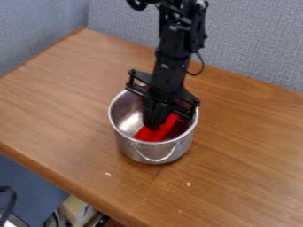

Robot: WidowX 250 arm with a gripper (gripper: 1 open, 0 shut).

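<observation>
A metal pot (133, 147) with a wire handle stands on the wooden table. Inside it lies a red object (151, 133). The black gripper (155, 119) reaches down into the pot over the red object, its fingertips low among the dark shapes there. It looks shut; whether anything is between its fingers is hidden.
The wooden table (243, 155) is clear to the left and right of the pot. Grey padded walls stand behind it. At the lower left, past the table's edge, are some cables and dark items.
</observation>
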